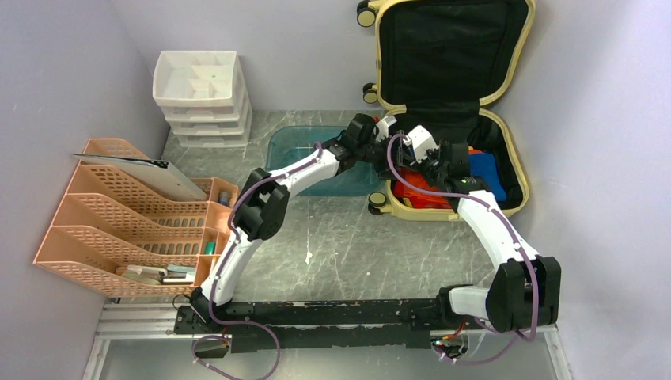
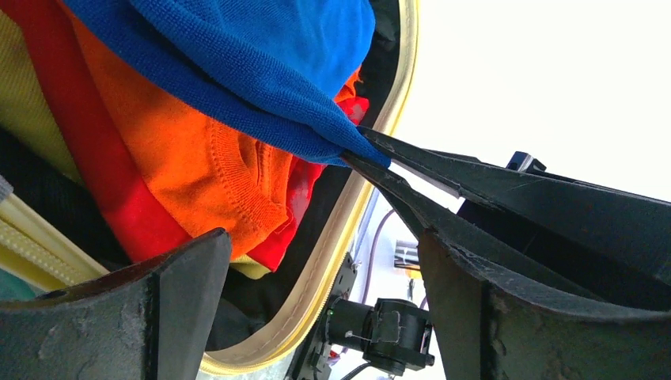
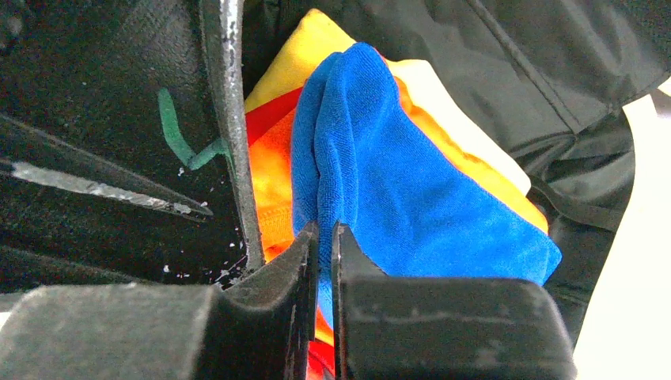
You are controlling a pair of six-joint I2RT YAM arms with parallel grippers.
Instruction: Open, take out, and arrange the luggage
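The cream-yellow suitcase (image 1: 518,150) lies open at the right with folded clothes inside. On top of them is a blue garment (image 1: 487,174), over an orange one (image 2: 170,150) and a red one (image 2: 71,119). In the right wrist view my right gripper is shut on a folded edge of the blue garment, pinched between its fingertips. The left wrist view shows my left gripper open over the suitcase's front rim, its fingers wide apart and nothing between them. The right gripper's dark fingers (image 2: 427,166) reach across from the right.
Left of the suitcase stands a translucent teal bin (image 1: 316,190), partly under my left arm. White drawers (image 1: 210,123) are at the back left, and an orange organizer (image 1: 119,237) sits at the far left. The front middle of the table (image 1: 356,253) is clear.
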